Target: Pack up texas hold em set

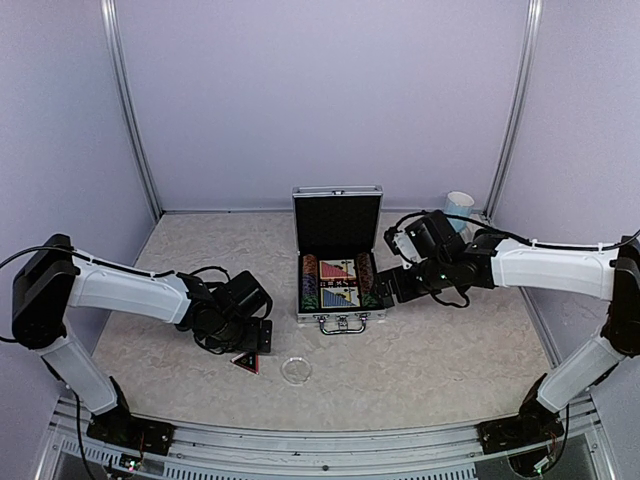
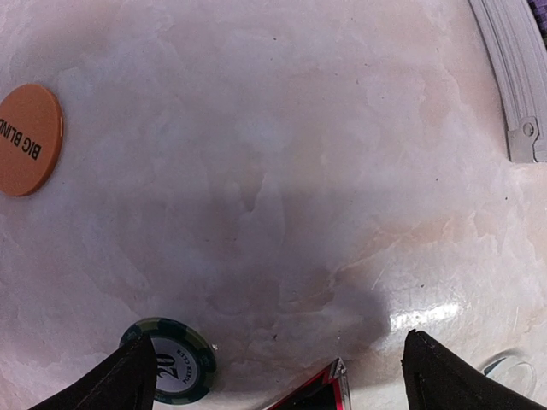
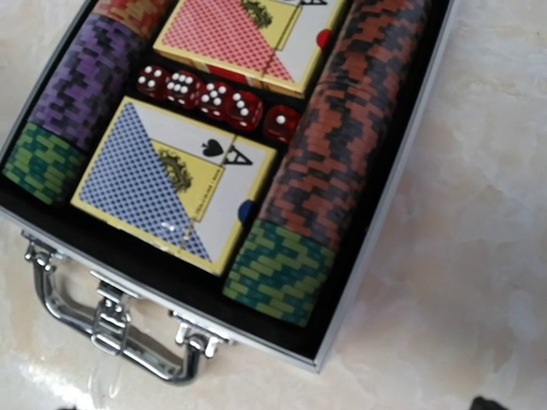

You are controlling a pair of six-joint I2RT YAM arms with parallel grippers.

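Note:
The silver case stands with its lid raised at the table's middle. Inside it lie a red card deck, a blue card deck, a row of red dice and chip rows along both sides, such as the brown chips. My left gripper is open above the table left of the case. Below it show a green chip, an orange Big Blind button and a black triangular piece with red edge. Beside the case's right side, my right gripper is open and empty.
A clear round disc lies on the table in front of the case, right of the triangular piece. At the back right a pale cup stands behind the right arm. The front right of the table is bare.

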